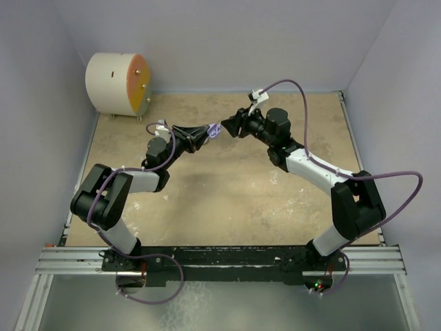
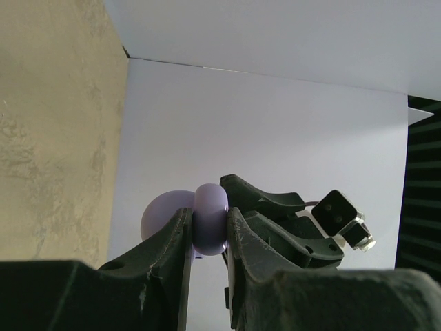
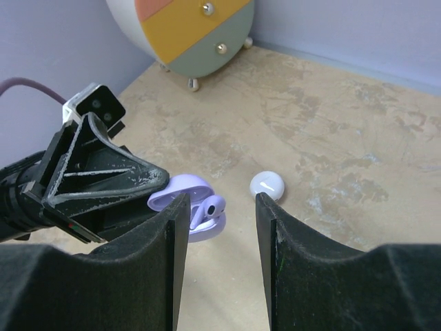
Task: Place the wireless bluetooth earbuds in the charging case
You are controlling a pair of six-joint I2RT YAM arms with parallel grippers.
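Note:
A lavender charging case (image 1: pixel 213 130) is held up near the middle, in my left gripper (image 1: pixel 202 134), which is shut on it; in the left wrist view the case (image 2: pixel 210 224) sits between the fingertips. In the right wrist view the case (image 3: pixel 182 183) shows a recess and a small lavender piece, probably an earbud (image 3: pixel 213 208), at it; whether that piece is seated I cannot tell. My right gripper (image 1: pixel 230 124) is open just right of the case, apart from it, with nothing between its fingers.
A white round disc (image 3: pixel 267 185) lies on the tan table (image 3: pixel 344 158). A drum-shaped object with coloured end (image 1: pixel 110 83) stands at the back left. The front and right of the table are clear.

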